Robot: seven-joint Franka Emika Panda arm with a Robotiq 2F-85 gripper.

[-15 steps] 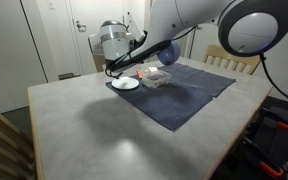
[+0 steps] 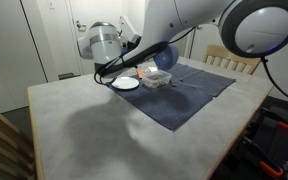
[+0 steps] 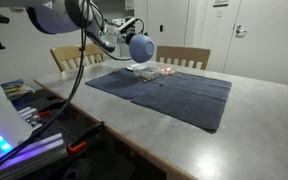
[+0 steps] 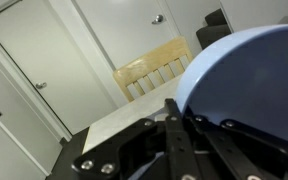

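Observation:
A light blue bowl (image 4: 244, 75) fills the right of the wrist view, tipped on its side, with my gripper shut on its rim. Seen from outside, the bowl (image 2: 165, 52) is held up in the air above the table; the other exterior view shows the bowl (image 3: 141, 47) as a round blue disc at the end of the arm. A white plate (image 2: 126, 84) lies on the dark cloth (image 2: 184, 107), to the left of the bowl and below it. The fingertips themselves are partly hidden by the bowl.
A clear container (image 2: 157, 78) with small items in it sits on the cloth beside the plate. Chairs (image 3: 184, 60) stand around the table. The table's bare surface (image 2: 79, 130) is clear on the left, and most of the cloth is empty.
The arm's wrist has shifted slightly left and lower in exterior view 1. The bowl stays held in the air; plate and container have not moved.

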